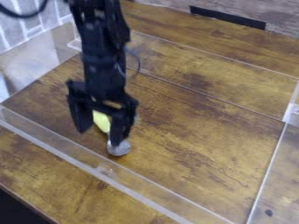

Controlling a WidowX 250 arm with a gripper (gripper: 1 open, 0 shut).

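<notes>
The black gripper point(103, 118) is lowered over a spoon lying on the wooden table, its fingers blurred by motion and apart. Part of the spoon's yellow handle point(101, 123) shows between the dark fingers, and its metal bowl point(118, 149) lies just below them. The rest of the spoon is hidden behind the gripper. Whether the fingers touch the spoon cannot be told.
Clear plastic walls point(281, 157) border the wooden table point(211, 105) on the right, along the front and at the left. The middle and right of the tabletop are bare. A dark slot sits at the back edge.
</notes>
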